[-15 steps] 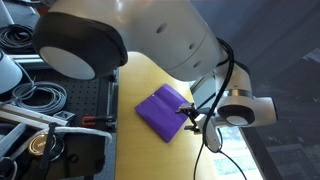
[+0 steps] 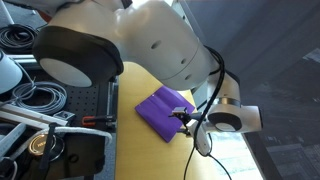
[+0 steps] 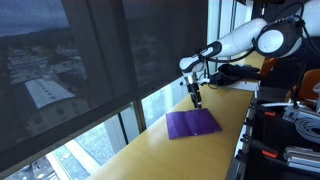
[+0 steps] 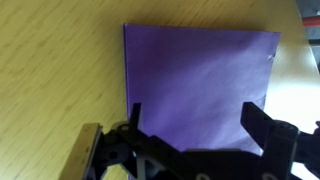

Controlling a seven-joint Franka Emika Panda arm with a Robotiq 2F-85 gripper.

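A purple cloth [image 3: 192,123], roughly square and lying flat, rests on the wooden table [image 3: 150,158]. In the wrist view the cloth [image 4: 195,85] fills the middle, one edge running along the top and another down the left side. My gripper stands open above it, its two dark fingers wide apart with only cloth visible beneath the gap. From the second exterior view the gripper [image 3: 197,103] points down near the cloth's far edge. Whether the fingertips touch the cloth, I cannot tell.
Bare tabletop lies to the left of the cloth. A black perforated panel [image 2: 85,100] with coiled cables [image 2: 40,97] borders the table on one side. Windows and a dark blind [image 3: 80,70] stand along the other.
The arm's wrist and gripper have shifted left in the first exterior view, further over the cloth. The cloth itself has stayed put.
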